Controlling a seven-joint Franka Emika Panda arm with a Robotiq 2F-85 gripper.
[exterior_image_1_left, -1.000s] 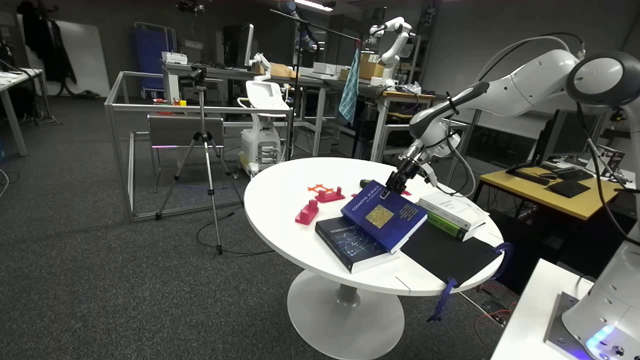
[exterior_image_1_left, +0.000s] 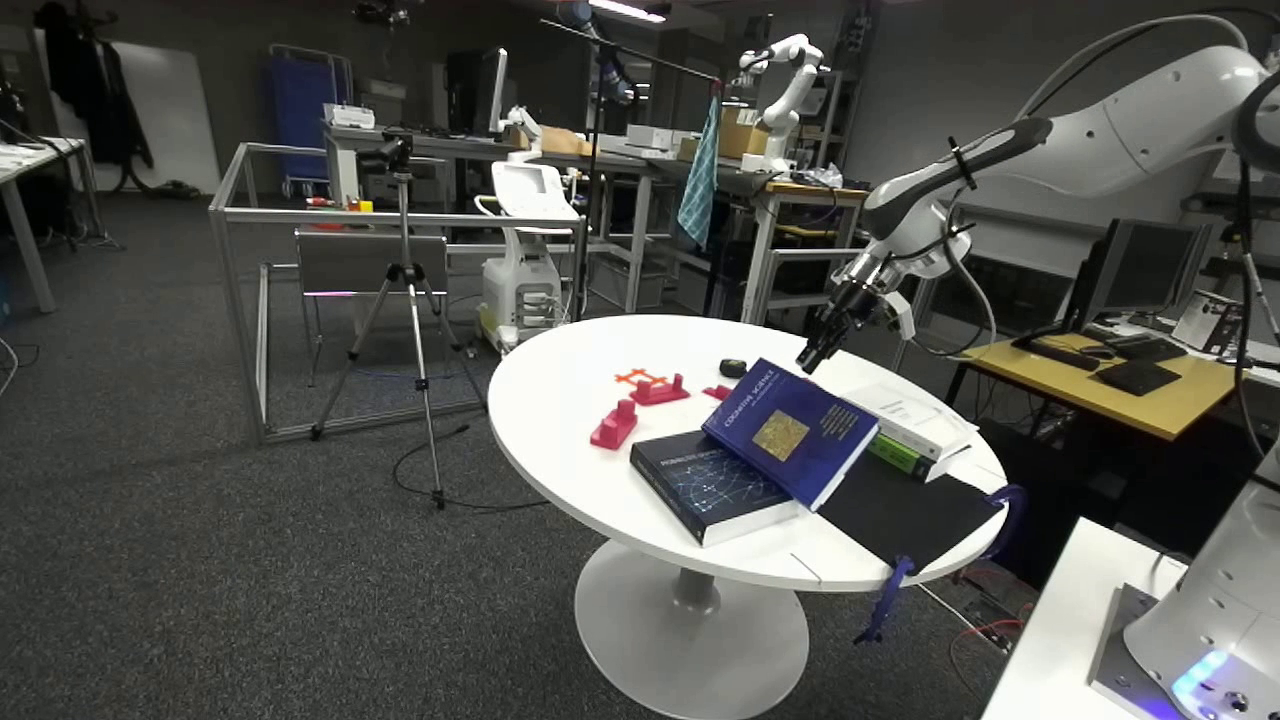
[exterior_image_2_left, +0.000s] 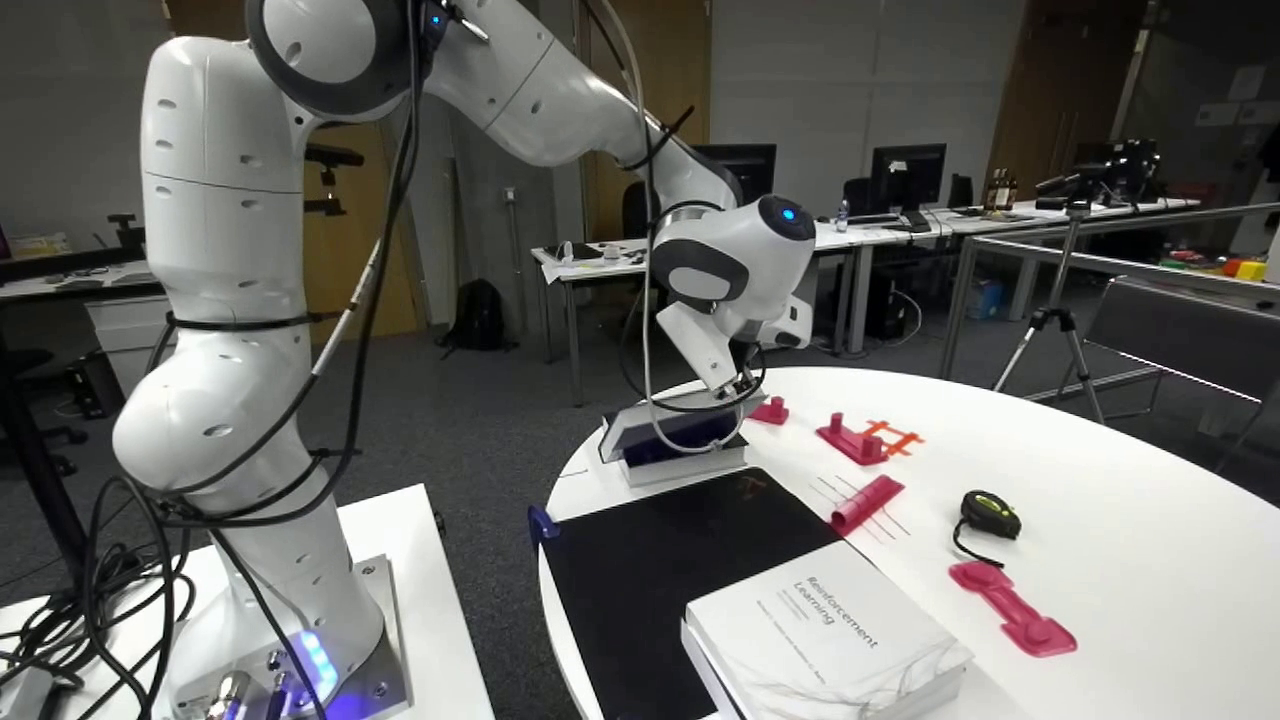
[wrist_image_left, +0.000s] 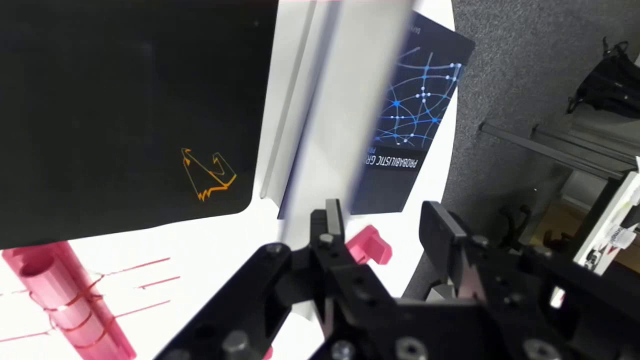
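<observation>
A blue Cognitive Science book (exterior_image_1_left: 792, 432) leans at a slant, its lower part over the dark Probabilistic book (exterior_image_1_left: 705, 478). In exterior view 1, my gripper (exterior_image_1_left: 811, 356) is just above and behind the blue book's upper edge. The book's pale page edge (wrist_image_left: 342, 114) is blurred in the wrist view, ending by one of my fingers (wrist_image_left: 327, 225). The other finger (wrist_image_left: 435, 225) appears apart from it across a gap. Whether the fingers grip the book cannot be made out. From exterior view 2, the fingertips are largely hidden behind the wrist and cable.
A black mat (exterior_image_2_left: 672, 588) covers part of the white round table (exterior_image_2_left: 1116, 528). Beside it lie a white Reinforcement Learning book (exterior_image_2_left: 828, 636), a tape measure (exterior_image_2_left: 991, 512) and several red plastic parts. The table's far side has clear room.
My gripper has moved right and up in exterior view 1; its fingers no longer overlap the blue cover. The blue book has shifted slightly right, still slanted.
</observation>
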